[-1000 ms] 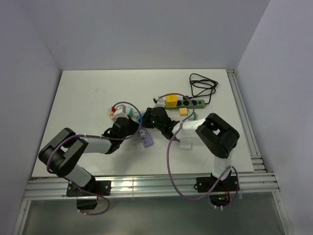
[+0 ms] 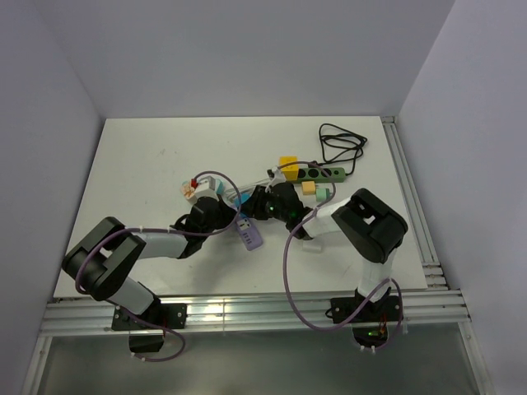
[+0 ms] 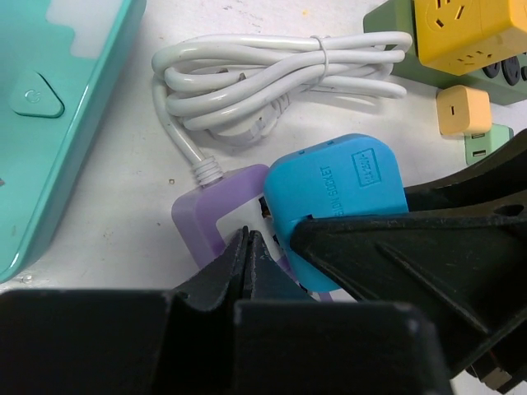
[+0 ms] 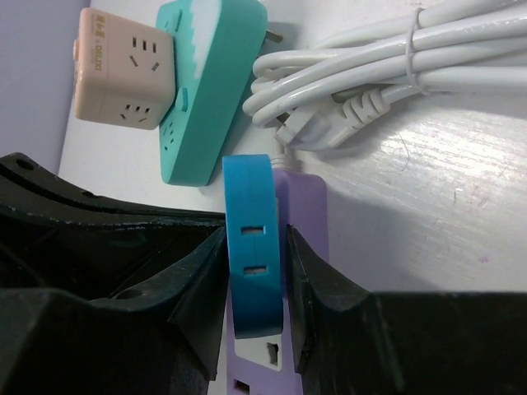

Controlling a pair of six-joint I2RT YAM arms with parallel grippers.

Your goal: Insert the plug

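A light blue socket adapter (image 3: pixel 338 181) sits against the purple power strip (image 3: pixel 198 218) with the white plate, at the centre of the top view. My right gripper is around the adapter, its fingers on either side; whether they grip it firmly I cannot tell. My left gripper is shut, its tips at the purple strip just beside the adapter, nothing visible between them. In the right wrist view the adapter stands above the strip, two slots facing up; its pins are hidden.
A teal strip (image 3: pixel 66 99), a pale pink cube socket (image 4: pixel 123 70) and coiled white cable (image 3: pixel 263 66) lie behind. To the right are a green strip (image 2: pixel 325 175), yellow socket (image 2: pixel 288 164), small orange and green adapters and a black cable.
Both grippers and the purple strip have shifted slightly rightward over the last second; the right arm moved most. The adapter stays at the strip.
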